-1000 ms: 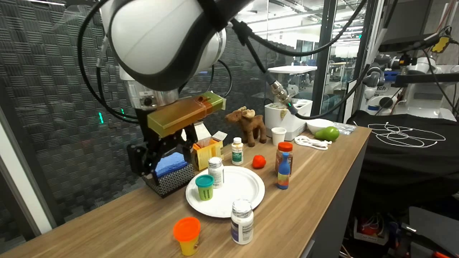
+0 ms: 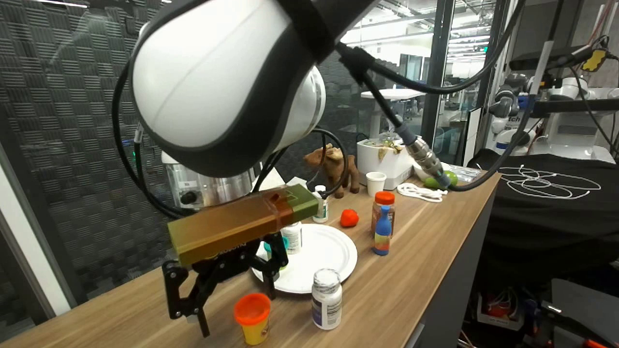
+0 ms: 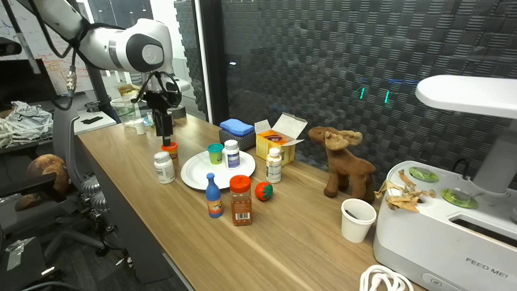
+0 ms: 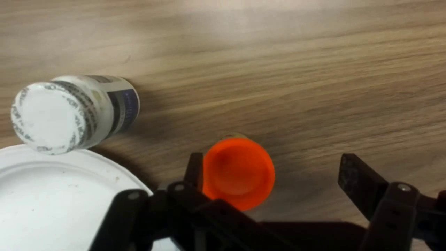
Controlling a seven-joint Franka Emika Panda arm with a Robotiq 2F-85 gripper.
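A small yellow tub with an orange lid (image 2: pixel 252 313) stands upright on the wooden table. From above in the wrist view, its orange lid (image 4: pixel 239 173) appears between my open fingers, close to the left one, with a wide gap on the right. My gripper (image 2: pixel 238 311) is low, over or just behind the tub; nothing is held. In exterior view 2 the gripper (image 3: pixel 165 140) hides part of the tub (image 3: pixel 171 150). A white plate (image 3: pixel 194 179) carries a teal-lidded tub (image 3: pixel 215 153) and a white bottle (image 3: pixel 232 154).
Another white bottle (image 2: pixel 326 300) stands between the orange-lidded tub and the table's front edge. Farther along are a blue bottle (image 3: pixel 213 196), a red-capped jar (image 3: pixel 240 201) and a toy tomato (image 3: pixel 264 191). Behind the plate sit a basket with blue cloth (image 3: pixel 237 128) and a yellow box (image 3: pixel 274 149).
My open gripper has come down and forward from above the basket to the orange-lidded tub. The objects on the table stand where they were.
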